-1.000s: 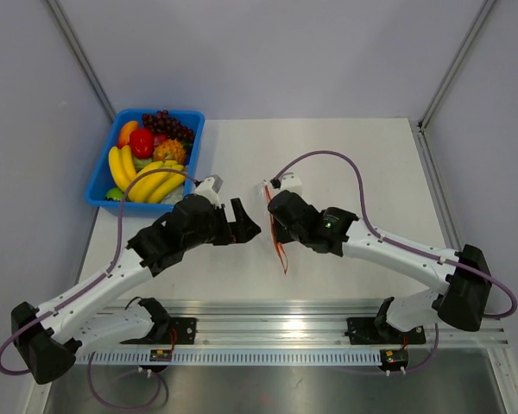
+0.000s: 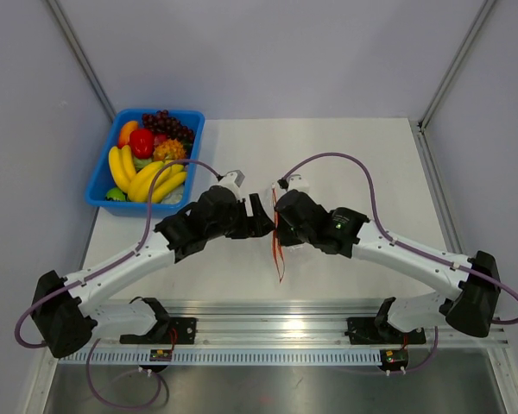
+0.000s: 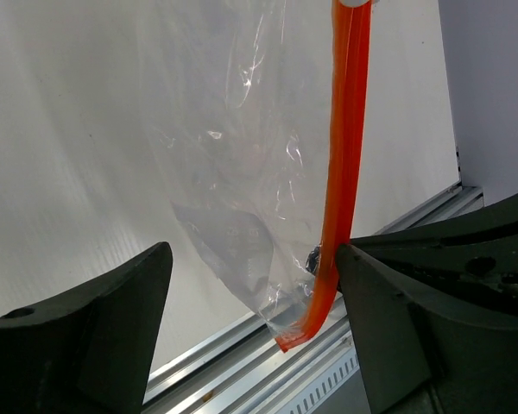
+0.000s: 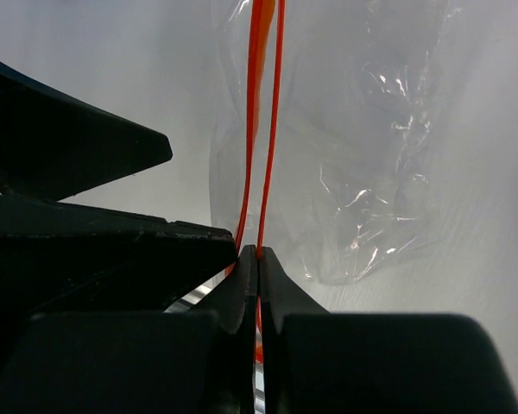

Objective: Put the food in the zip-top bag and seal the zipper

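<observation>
The clear zip top bag [image 3: 242,164] has an orange-red zipper strip [image 2: 277,254], which runs front to back at the table's middle. In the right wrist view the zipper shows as two red lines [image 4: 268,164] with a narrow gap. My right gripper is shut on the right line of the bag's mouth. My left gripper stands part open from the left side; one fingertip [image 3: 345,259] is against the zipper, the other [image 3: 162,259] is apart from it. Food, including bananas [image 2: 151,181] and a red pepper [image 2: 142,143], lies in the blue bin [image 2: 93,191].
The blue bin stands at the back left, behind the left arm [image 2: 125,272]. Bare white table [image 2: 363,155] lies at the back right. A metal rail [image 2: 268,310] runs along the front edge. Both grippers are very close together.
My left gripper has moved right to the zipper, and its fingers have come closer together. The right gripper has shifted slightly right and forward, with the zipper moving along.
</observation>
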